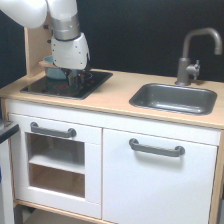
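The white robot arm hangs over the stove at the upper left, its gripper (75, 75) down at the black cooktop (95, 84). A light blue pot (52, 71) stands at the back left of the cooktop, partly hidden behind the gripper. The dark fingers are hard to make out against the cooktop, so their state cannot be told.
A steel sink (172, 97) with a grey faucet (185, 60) is on the right. The wooden counter (125, 100) is clear between stove and sink. Below are an oven front (97, 160) and a cupboard door (160, 190), both with grey handles.
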